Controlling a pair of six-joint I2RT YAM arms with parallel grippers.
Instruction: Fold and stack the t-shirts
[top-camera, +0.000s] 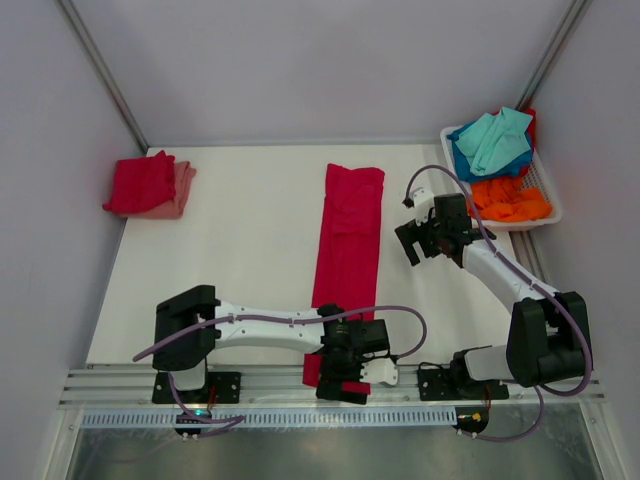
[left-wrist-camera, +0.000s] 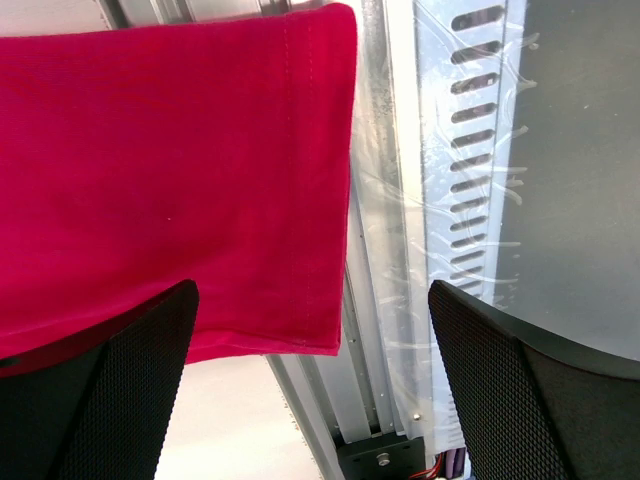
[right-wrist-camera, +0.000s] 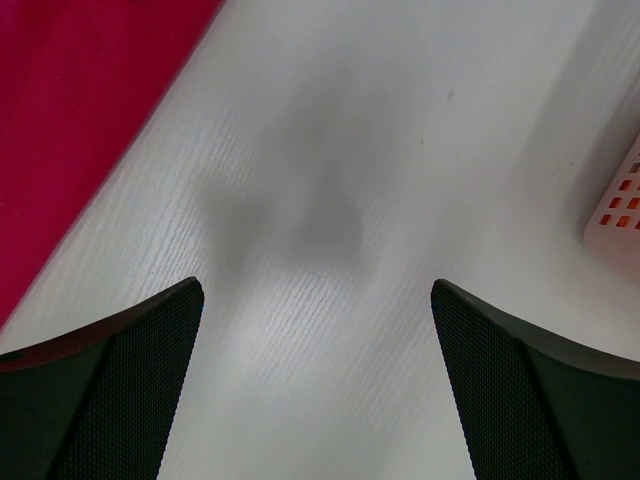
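A red shirt lies in a long strip down the middle of the table, its near end over the front rail. My left gripper stands open above that near end; in the left wrist view the hem lies between and beyond its fingers, not gripped. My right gripper is open over bare table to the right of the strip, with nothing between its fingers. At the back left lies a folded stack, a red shirt on a pink one.
A white basket at the back right holds cyan, blue, red and orange cloths. The left and middle-left of the table are otherwise clear. Metal rails and a perforated strip run along the front edge.
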